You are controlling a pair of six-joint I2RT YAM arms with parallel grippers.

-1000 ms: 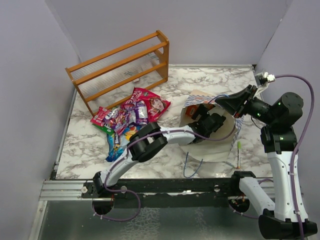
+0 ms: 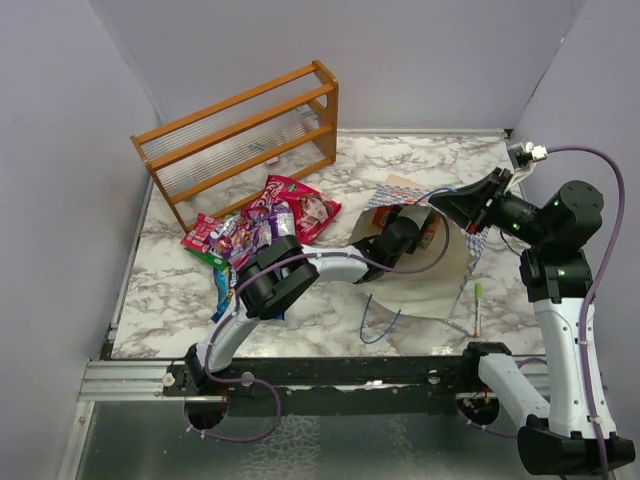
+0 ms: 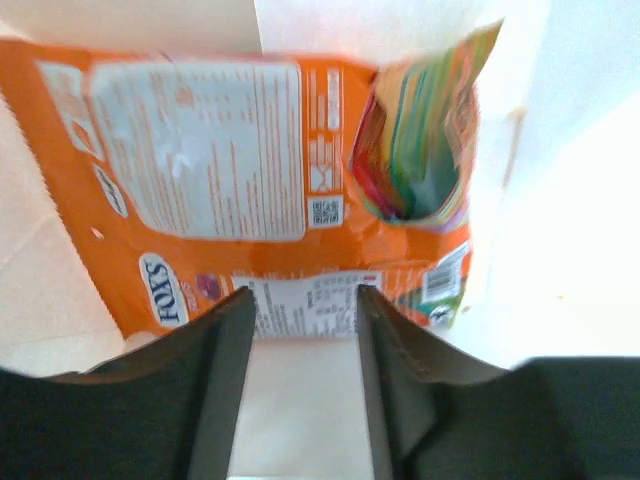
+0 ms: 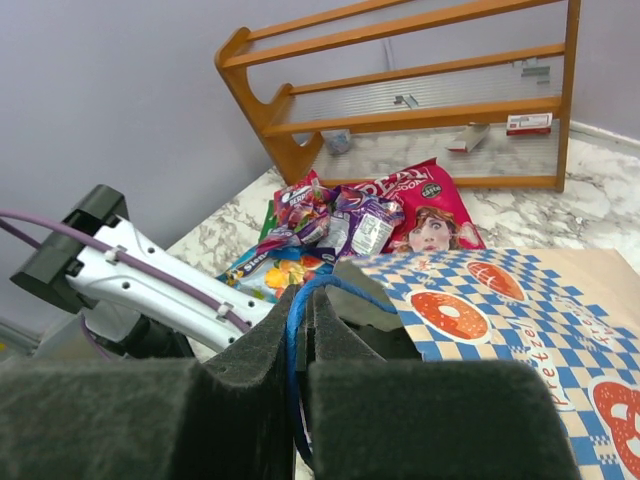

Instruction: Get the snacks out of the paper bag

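The paper bag (image 2: pixel 420 290) lies on its side, its checked top (image 4: pixel 530 330) held by my right gripper (image 2: pixel 450 200), shut on the blue handle (image 4: pixel 310 285) at the bag's upper edge. My left gripper (image 2: pixel 400 235) reaches into the bag; in its wrist view the left gripper stands part open, fingers over the lower edge of an orange snack packet (image 3: pixel 200 170) with a colourful crumpled part at its right. Whether they touch it is unclear. Several snack packets (image 2: pixel 260 230) lie outside on the left.
A wooden rack (image 2: pixel 235 95) stands at the back left. A thin tool (image 2: pixel 478 310) lies right of the bag. Bare marble (image 2: pixel 160 310) shows at the front left.
My left arm has pulled a little left within the bag, and more orange packet shows at the opening in the top view. The right arm is nearly unchanged.
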